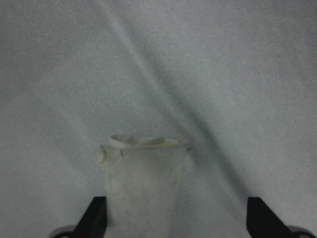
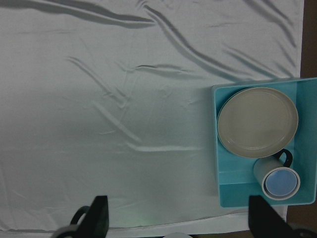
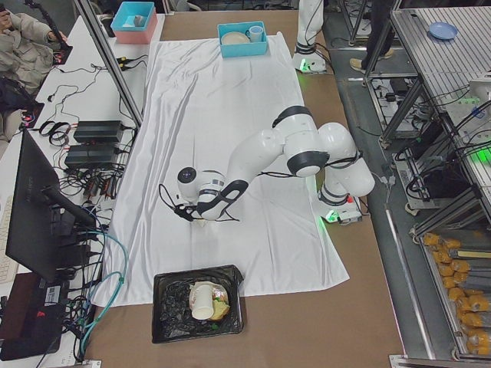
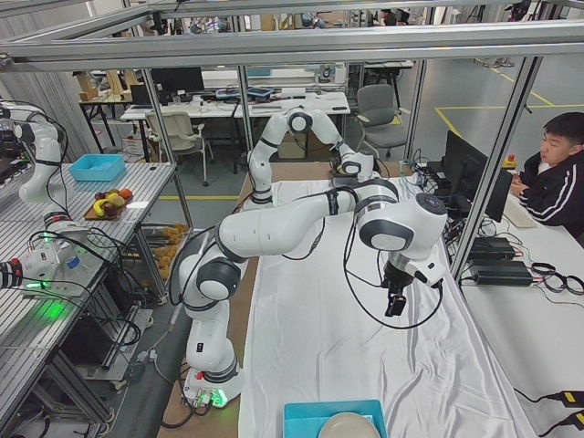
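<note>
A flattened, pale translucent wrapper or bag [image 1: 143, 188] lies on the white cloth just below my left gripper, which is open around it; in the camera left view it is mostly hidden under that arm. My right gripper stands open at the other end, above the cloth beside a blue bin [image 2: 230, 186] holding plates [image 2: 257, 121] and a mug [image 2: 280, 181], with nothing seen between its fingers.
A black lined tray [image 3: 169, 322] with a white cup [image 3: 202, 303] and food scraps sits at the cloth's near edge in the camera left view. Much of the cloth is clear. A monitor and cables line the left side.
</note>
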